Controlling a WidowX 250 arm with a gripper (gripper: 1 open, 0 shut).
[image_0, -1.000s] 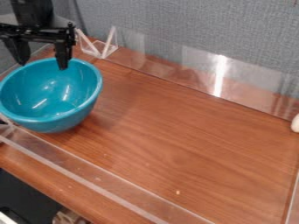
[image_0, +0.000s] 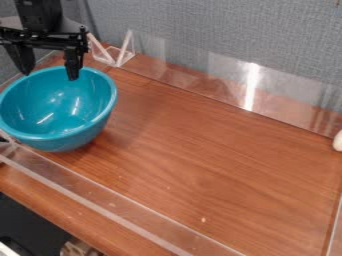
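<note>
A black gripper (image_0: 50, 62) hangs at the top left, open, with its fingers over the far rim of a large turquoise bowl (image_0: 60, 125). The bowl sits at the left end of the wooden table and looks empty inside. Whether the fingertips touch the bowl is unclear.
The wooden table (image_0: 214, 170) is bare from the middle to the right. A clear plastic bracket (image_0: 118, 50) stands behind the bowl. A clear strip edges the table, and a small white object (image_0: 337, 140) shows at the right edge. A grey padded wall closes the back.
</note>
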